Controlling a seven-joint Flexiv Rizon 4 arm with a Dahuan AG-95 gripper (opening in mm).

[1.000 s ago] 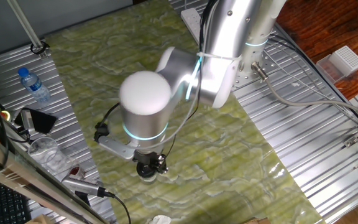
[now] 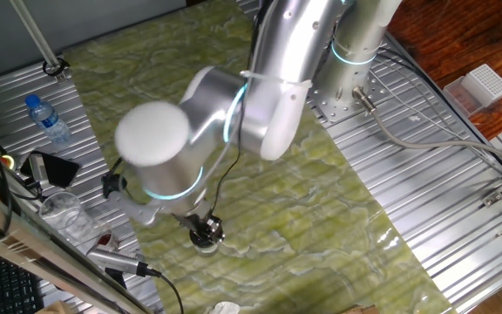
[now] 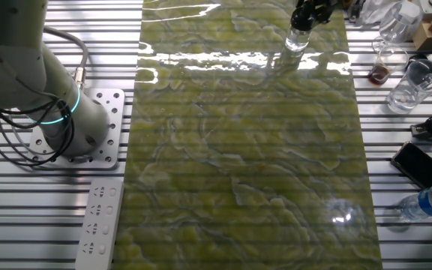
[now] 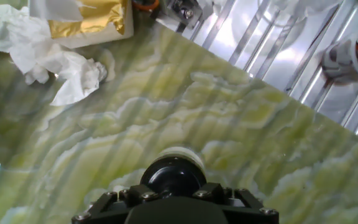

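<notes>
My gripper (image 2: 206,232) is low over the green marbled mat, near its left edge in exterior view 1. In the wrist view its fingers sit against both sides of a round black lid (image 4: 174,175), and the gripper looks shut on it. Beneath the lid, exterior view 2 shows a small clear jar (image 3: 297,40) at the top of the mat. A pale rim of the jar peeks out past the lid in the wrist view. Whether the jar's base touches the mat is hard to tell.
Beside the mat are clear cups (image 3: 413,86), a phone (image 3: 424,165) and a water bottle (image 3: 430,201). Crumpled tissue (image 4: 73,71) and a gold-and-white packet (image 4: 95,20) lie at the mat's edge. A power strip (image 3: 100,225) is opposite. Most of the mat is bare.
The upper arm and wrist housing have swung left in exterior view 1, leaning over more. The gripper and dark lid have stayed at nearly the same spot.
</notes>
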